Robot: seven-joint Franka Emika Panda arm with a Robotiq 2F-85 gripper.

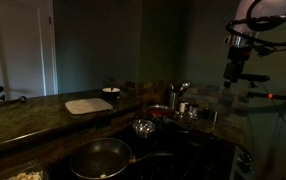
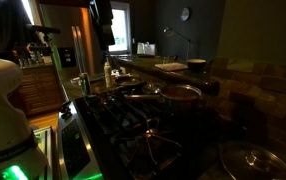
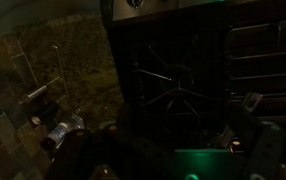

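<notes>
High at the right in exterior view 1, the dark gripper [image 1: 231, 80] hangs in the air above the stove side, well clear of everything. Its fingers are too dark to read in any view. A black frying pan [image 1: 101, 158] with a handle sits at the front of the stove. Behind it is a shiny metal bowl [image 1: 144, 128], with a red pot [image 1: 159, 111] farther back. In exterior view 2 the red pot [image 2: 181, 96] stands on the burners. The wrist view looks down on a burner grate [image 3: 171, 82].
A pale board [image 1: 88, 105] and a small dark-and-white bowl [image 1: 111, 92] rest on the raised counter. Utensils [image 1: 181, 90] stand at the back. A glass lid [image 2: 258, 160] lies at the near right of exterior view 2. Bottles [image 3: 58, 132] show at the wrist view's left.
</notes>
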